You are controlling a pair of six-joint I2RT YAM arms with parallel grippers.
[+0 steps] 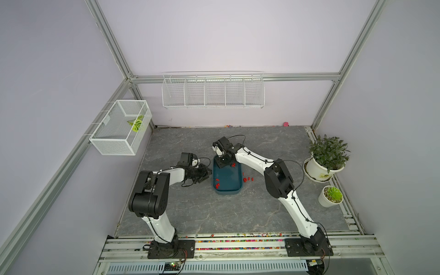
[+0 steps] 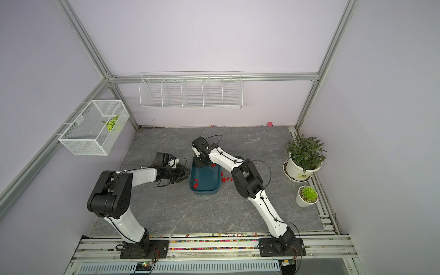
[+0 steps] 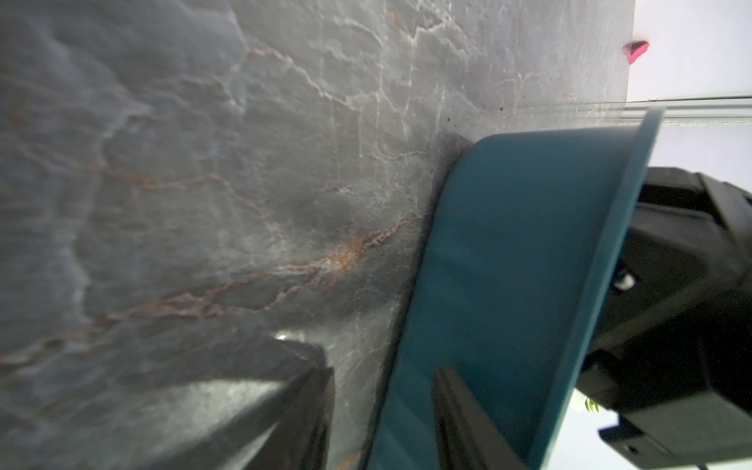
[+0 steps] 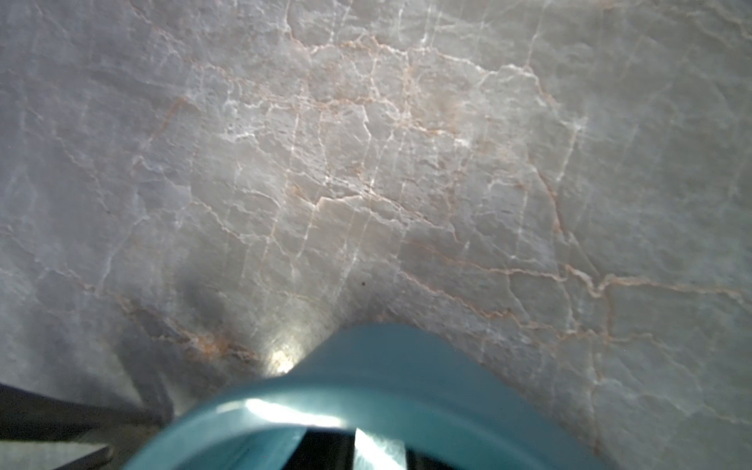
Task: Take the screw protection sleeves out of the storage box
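Note:
A dark teal storage box (image 1: 227, 188) sits mid-table, with several small red sleeves (image 1: 217, 185) inside at front left and back right. Others (image 2: 224, 179) lie on the table just right of it. My left gripper (image 1: 205, 173) is beside the box's left wall; in the left wrist view its fingertips stand apart at that wall, the tabletop and part of the wall seen between them. My right gripper (image 1: 220, 160) is over the box's back end; in the right wrist view the rim (image 4: 376, 399) hides much of it, so its grip is unclear.
Two potted plants (image 1: 329, 151) stand at the right edge. A white wire basket (image 1: 120, 142) hangs on the left wall, a rack (image 1: 213, 91) on the back wall. The table's back edge has a small pink item on it, and the front is clear.

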